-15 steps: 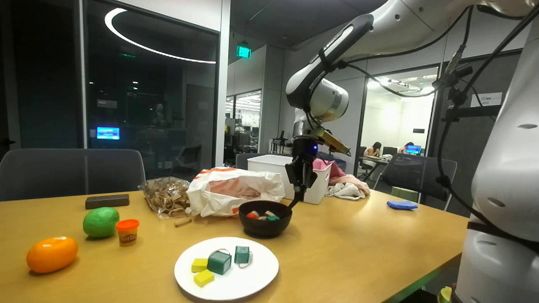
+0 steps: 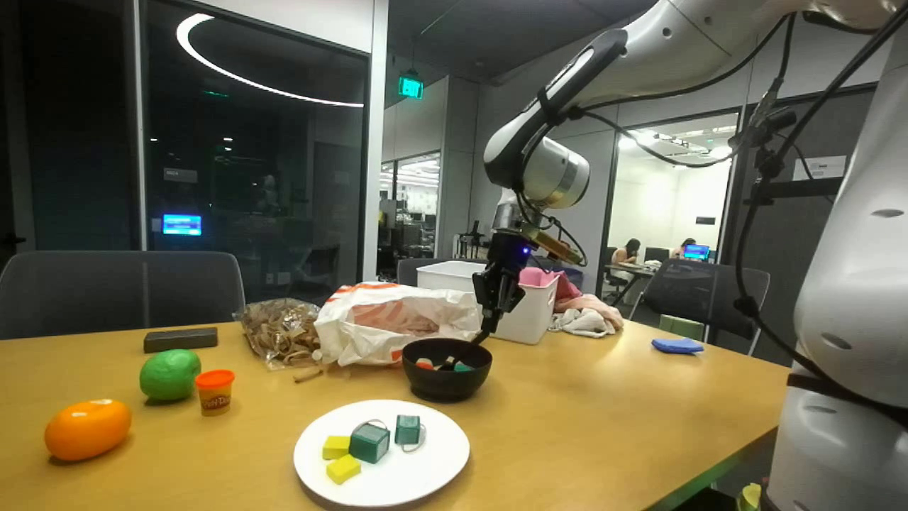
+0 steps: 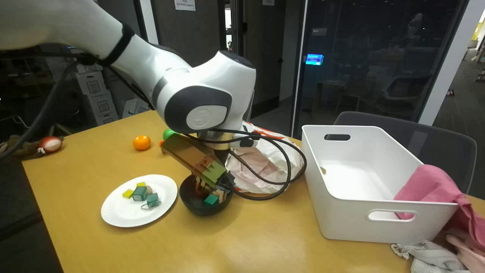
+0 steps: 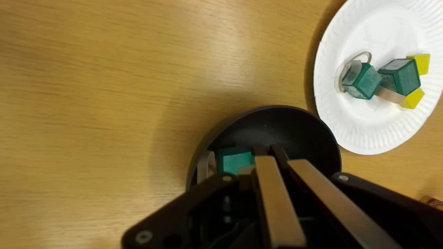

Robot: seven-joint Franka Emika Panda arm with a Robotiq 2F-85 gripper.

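A black bowl (image 2: 447, 391) stands on the table behind a white plate. Inside the bowl, the wrist view shows a teal block (image 4: 234, 161) and a pale curled strip (image 4: 206, 164); a small orange-red piece (image 2: 423, 363) shows in exterior view 1. My gripper holds a black utensil that reaches down into the bowl, the fingertips close together just right of the teal block. The fingers are nearly closed, and the black utensil sits between the tips. The white plate (image 2: 319, 464) carries two green blocks (image 2: 369, 443) with pale bands and yellow pieces (image 2: 344, 469).
Behind the bowl lie a white plastic bag (image 2: 400, 319) and a clear bag of brown strips (image 2: 281, 332). A white bin (image 3: 377, 218) stands nearby. An orange fruit (image 2: 89, 430), a green fruit (image 2: 170, 375) and a Play-Doh tub (image 2: 214, 393) sit left. The table's right side is mostly clear.
My gripper's fingers have shifted slightly left in exterior view 1, tilting more above the bowl's right rim. The plate and its pieces have stayed put.
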